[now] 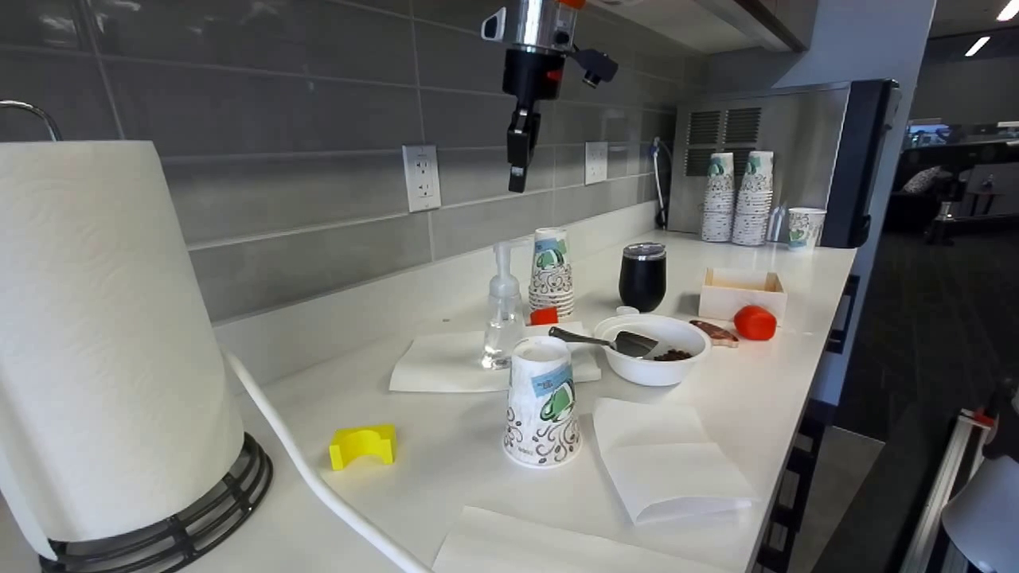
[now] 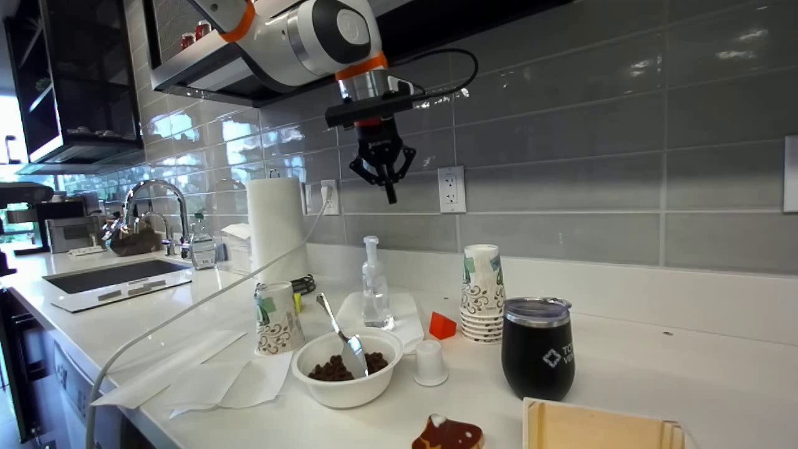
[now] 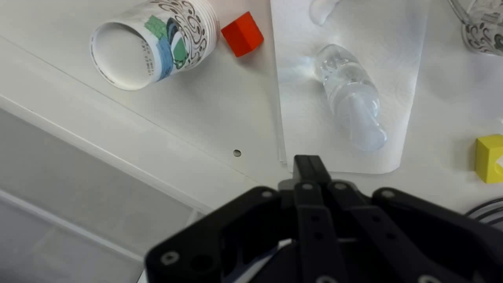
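High above the counter, my gripper point(image 1: 517, 181) is shut with nothing showing between its fingers. Below it, a clear pump bottle point(image 1: 502, 320) stands upright on a white paper towel point(image 1: 430, 368), well apart from the fingertips. The wrist view looks down on the bottle point(image 3: 351, 94), its pale nozzle pointing toward the lower right, on the towel point(image 3: 301, 127). In the other exterior view, the gripper point(image 2: 391, 196) hangs above and slightly right of the bottle point(image 2: 376, 288).
Cup stacks point(image 2: 482, 292), a red block point(image 2: 442, 325), a bowl with a spoon point(image 2: 344, 396) and a black tumbler point(image 2: 537, 359) surround the bottle. A yellow block point(image 1: 363, 445) and paper towel roll point(image 1: 115, 353) stand toward the left. The air around the gripper is clear.
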